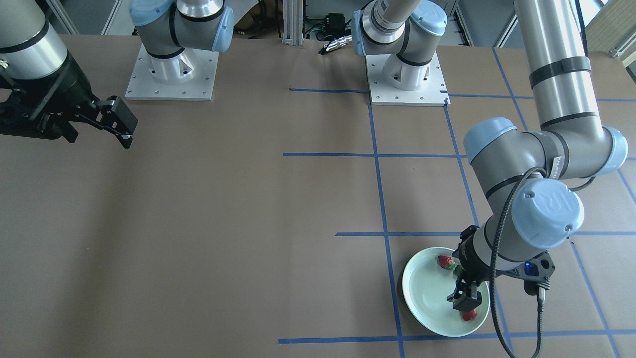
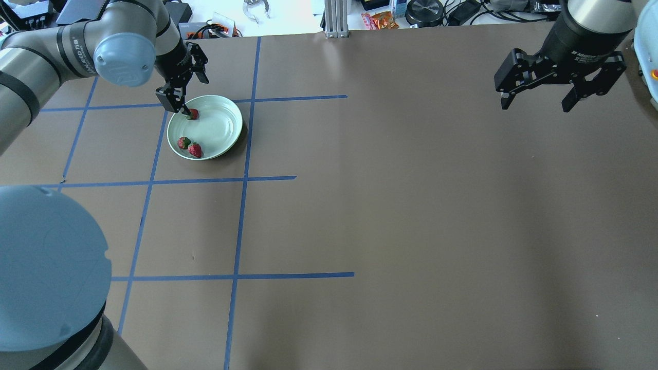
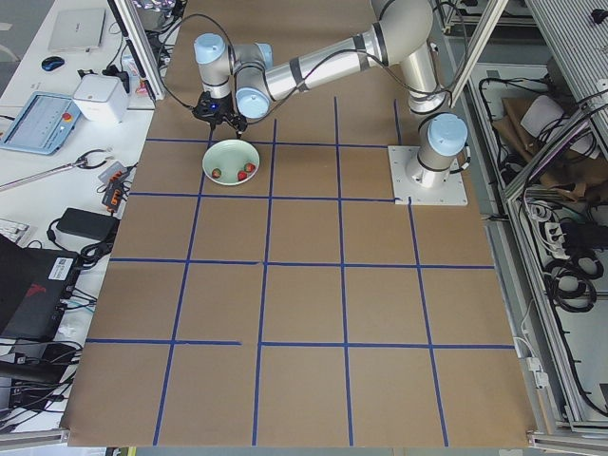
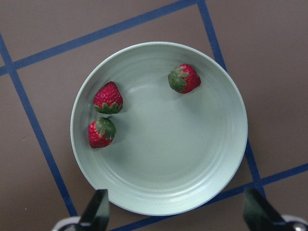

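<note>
A pale green plate (image 4: pixel 159 159) holds three strawberries: two close together on one side (image 4: pixel 108 98) (image 4: pixel 100 134), a third strawberry (image 4: pixel 184 78) apart from them toward the rim. My gripper (image 2: pixel 191 88) hangs above the plate, overlapping its edge in the top view. Its two fingertips show at the bottom corners of the wrist view, wide apart, with nothing between them.
The brown table (image 2: pixel 401 216) is marked with blue tape lines. A second black gripper (image 2: pixel 555 77) hangs at the top right of the top view. Other arm bases (image 1: pixel 173 89) stand at the back. The middle of the table is clear.
</note>
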